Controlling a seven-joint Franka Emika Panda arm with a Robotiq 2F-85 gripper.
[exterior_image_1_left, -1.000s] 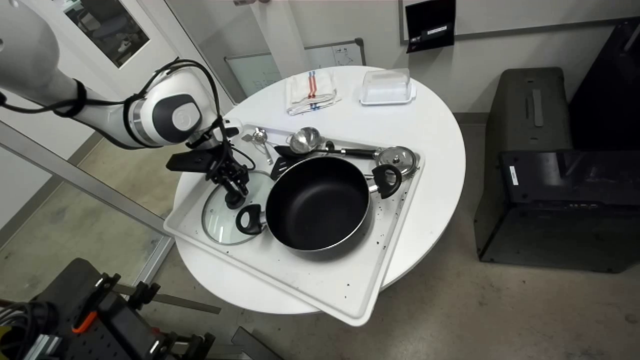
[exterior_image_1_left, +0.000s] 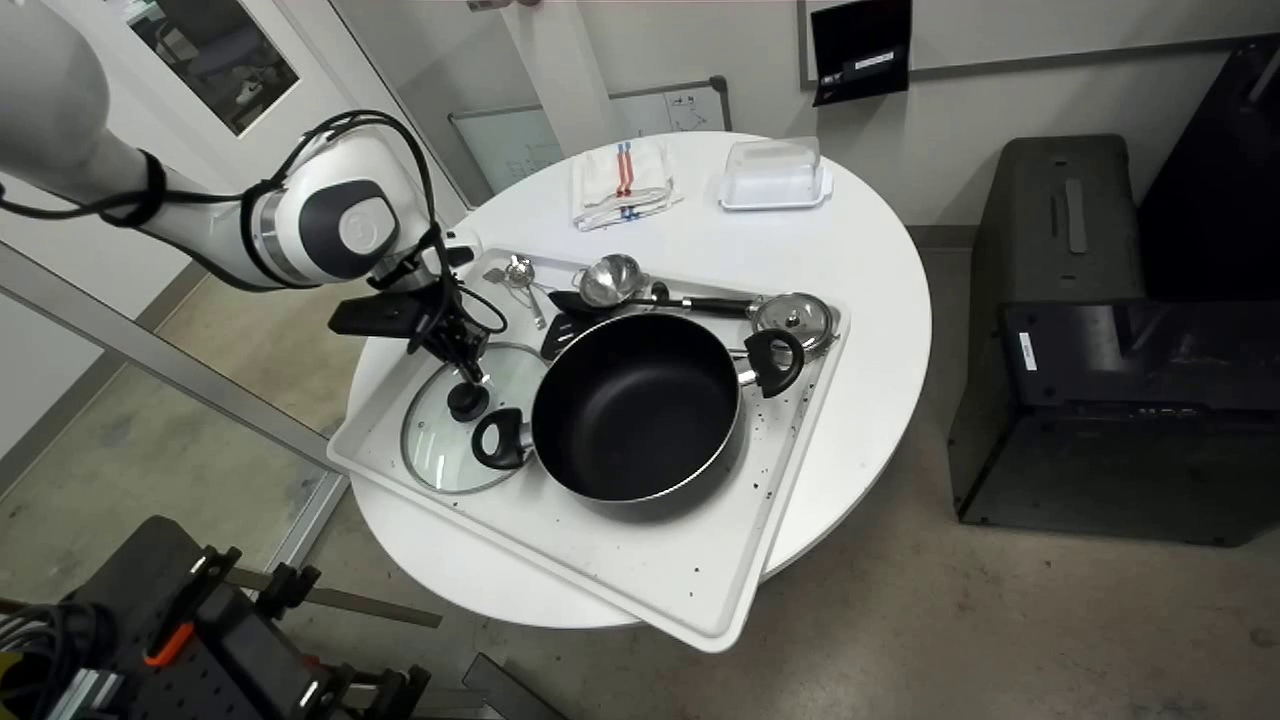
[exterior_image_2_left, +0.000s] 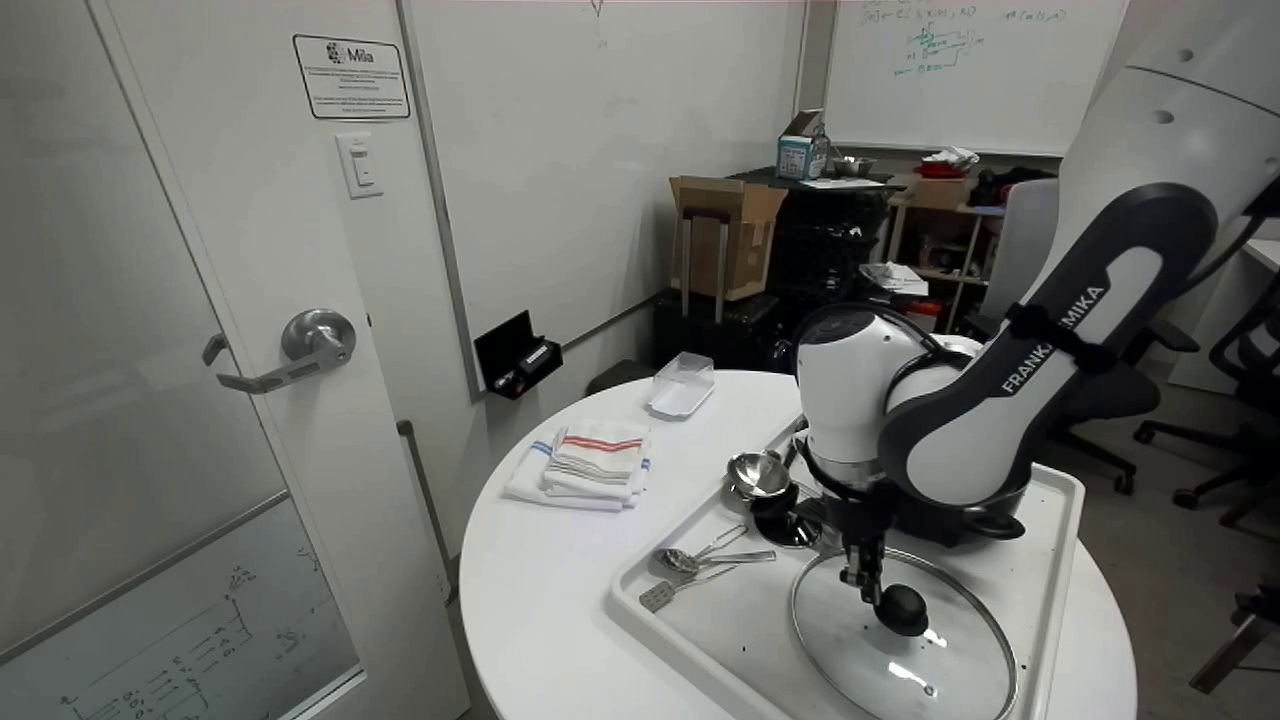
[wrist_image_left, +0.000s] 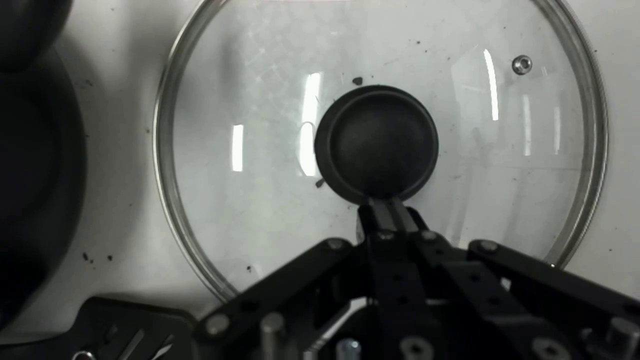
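Observation:
A round glass lid (wrist_image_left: 252, 210) with a metal rim and black knob (wrist_image_left: 384, 144) lies on the white tray (exterior_image_1_left: 624, 564), left of the black pot (exterior_image_1_left: 636, 408) in exterior view 1. My gripper is shut at the knob's near edge in the wrist view, its fingers side by side with nothing visible between them. From exterior view 2, the gripper (exterior_image_2_left: 872, 590) reaches down beside the knob (exterior_image_2_left: 902, 610) rather than around it. Whether the fingertips touch the knob cannot be told. The pot stands open, with one side handle (exterior_image_1_left: 501, 439) close to the lid.
Along the tray's back edge lie a black slotted spatula (wrist_image_left: 129, 330), small metal utensils (exterior_image_1_left: 523, 278), a metal bowl (exterior_image_1_left: 611, 280) and a small metal lid (exterior_image_1_left: 793, 317). Folded towels (exterior_image_1_left: 624, 180) and a clear-topped container (exterior_image_1_left: 774, 174) rest behind. The tray's front is clear.
My gripper has shifted slightly up and left in exterior view 1, leaving more of the knob uncovered. The large lid has barely moved; the pot remains in place.

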